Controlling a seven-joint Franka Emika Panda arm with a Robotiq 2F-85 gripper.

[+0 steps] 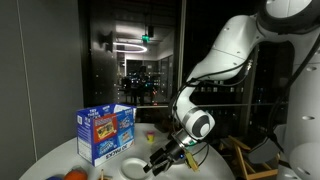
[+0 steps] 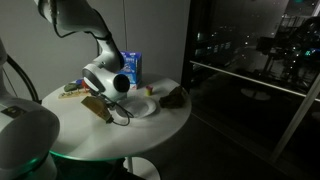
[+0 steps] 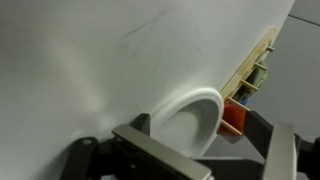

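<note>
Low over the white table (image 1: 215, 168), my gripper (image 1: 157, 163) stands close to the right side of a white plate (image 1: 132, 168). The wrist view puts the gripper in the lower part of the picture, its two dark fingers wide apart and nothing held between them. Beyond the fingers the plate (image 3: 191, 118) is partly covered by the gripper. In exterior view 2 the plate (image 2: 147, 106) lies right of the arm, and the fingertips are hard to make out.
A tall blue box (image 1: 104, 132) stands at the back of the table. Past the plate, a wooden rack (image 3: 252, 72) holds orange and green items. A dark object (image 2: 176, 98) lies near the table's right edge. The front of the table (image 2: 90, 140) looks bare.
</note>
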